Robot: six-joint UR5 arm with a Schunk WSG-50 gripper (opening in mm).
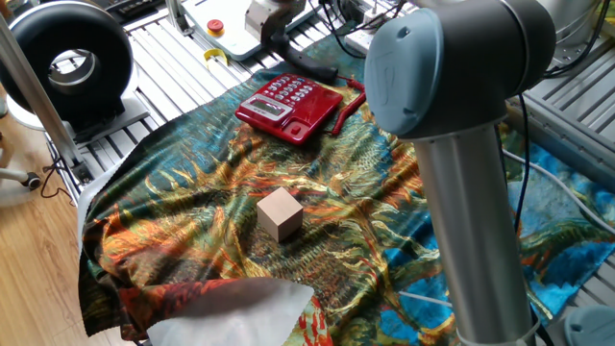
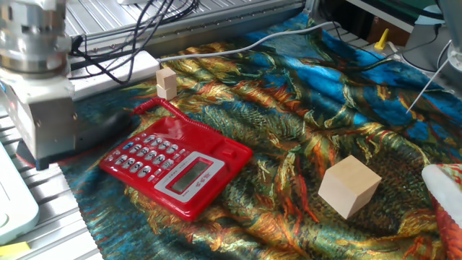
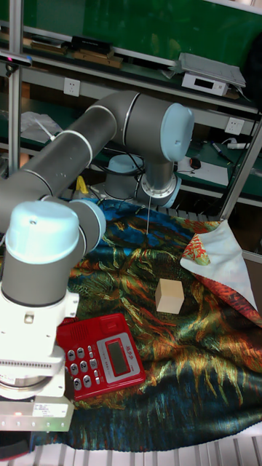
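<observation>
A red desk telephone [image 2: 166,162] with grey keys and a small display rests on the patterned cloth. Its dark handset [image 2: 108,136] is off the body, joined to it by a red coiled cord [image 2: 162,105]. My gripper [image 1: 273,31] is beside the phone's keypad end, shut on the handset, whose far part [image 1: 312,70] slopes down toward the cord. The fingertips are hard to make out. In exterior view 3 the gripper's metal body [image 3: 35,416] stands at the lower left and hides most of the handset.
A plain wooden cube [image 2: 350,186] sits on the cloth, well apart from the phone. Two small wooden blocks [image 2: 167,84] are stacked behind the phone. A folded-over cloth corner [image 3: 221,260] shows its white underside. Black cables [image 2: 133,50] hang near the arm.
</observation>
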